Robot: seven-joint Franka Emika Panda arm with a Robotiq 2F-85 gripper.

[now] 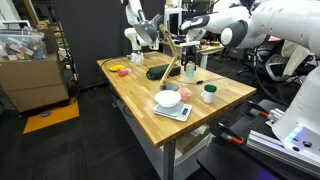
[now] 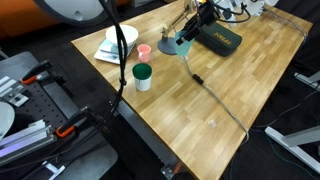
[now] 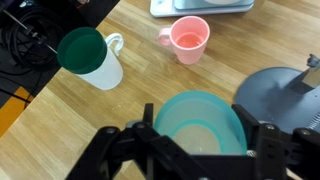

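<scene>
My gripper is shut on a teal cup [image 3: 200, 122], with one dark finger on each side of its rim. In exterior view 2 the teal cup [image 2: 183, 46] appears by the lamp base, and in exterior view 1 the cup [image 1: 190, 71] hangs beneath the arm's end, seemingly above the table. A white cup with a green inside [image 3: 96, 62] stands upright toward the upper left of the wrist view. Beside the white scale-like slab is a pink mug [image 3: 186, 42], also upright.
Right of the held cup lies a round grey lamp base [image 3: 270, 90]. A white bowl [image 1: 168, 98] rests on a white slab [image 1: 172, 113] near the table's edge. A dark green case [image 2: 218, 38] lies behind. One cable [image 2: 222, 103] crosses otherwise clear wood.
</scene>
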